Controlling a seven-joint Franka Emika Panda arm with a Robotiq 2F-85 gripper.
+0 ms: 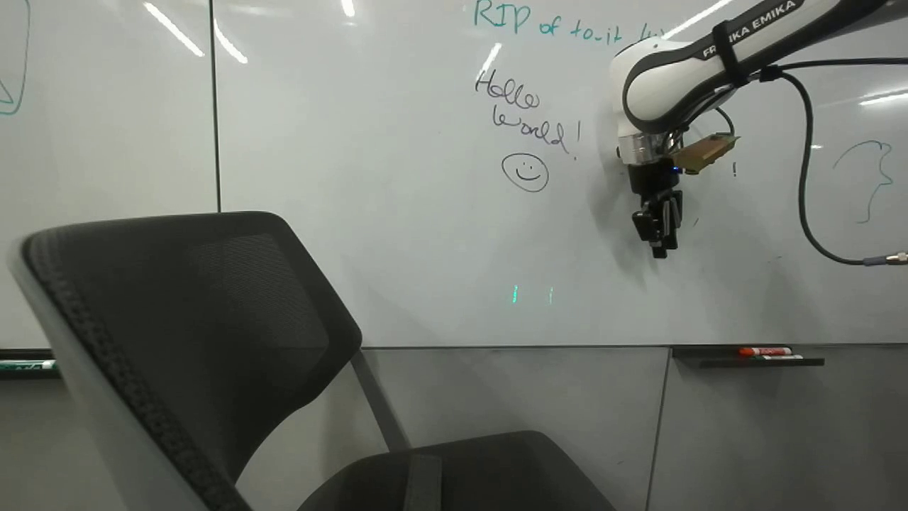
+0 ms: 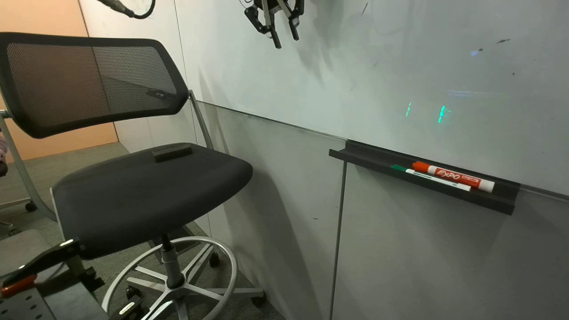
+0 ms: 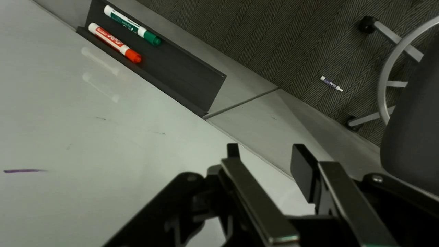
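My gripper points downward beside the whiteboard (image 1: 383, 170), its fingers apart with nothing between them. In exterior view 2 the gripper (image 2: 286, 42) hangs at the top, higher than the marker tray (image 2: 368, 155) and to its left. An orange-red marker (image 2: 453, 176) lies in that tray alongside a green marker (image 2: 440, 180). The wrist view shows the orange-red marker (image 3: 114, 43) and the green marker (image 3: 131, 24) side by side at the tray's far end, well away from my fingertips.
A black office chair (image 2: 144, 186) stands close to the wall, left of the tray. On the carpet near its base lies a small purple-and-white marker (image 3: 331, 83). A cable (image 1: 804, 170) loops down from the arm. The tray's near end is bare.
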